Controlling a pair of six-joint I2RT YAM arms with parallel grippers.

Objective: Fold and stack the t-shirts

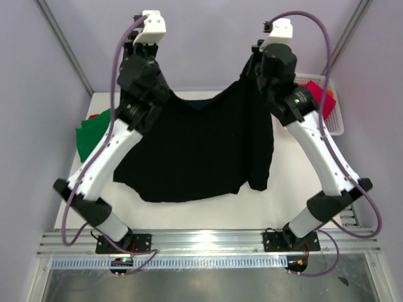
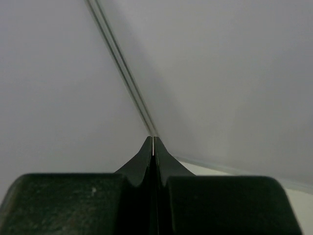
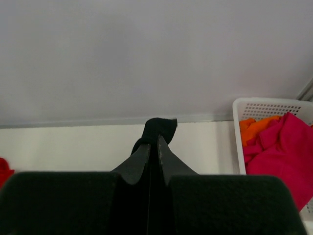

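Observation:
A large black t-shirt (image 1: 195,148) hangs spread between my two grippers over the white table, its upper edge sagging in the middle and its lower edge low over the tabletop. My right gripper is shut on it; a dark tuft of the t-shirt (image 3: 160,128) sticks out past the fingertips in the right wrist view. My left gripper is shut. No cloth shows beyond its tips in the left wrist view, but from above the shirt's left upper corner runs up to it. Arm parts hide that corner's grip.
Folded green cloth (image 1: 93,135) lies at the table's left, with something red (image 3: 4,169) behind it. A white basket (image 1: 337,119) holding pink cloth (image 1: 322,97) and orange cloth (image 3: 257,128) stands at the back right. The front strip of the table (image 1: 189,217) is bare.

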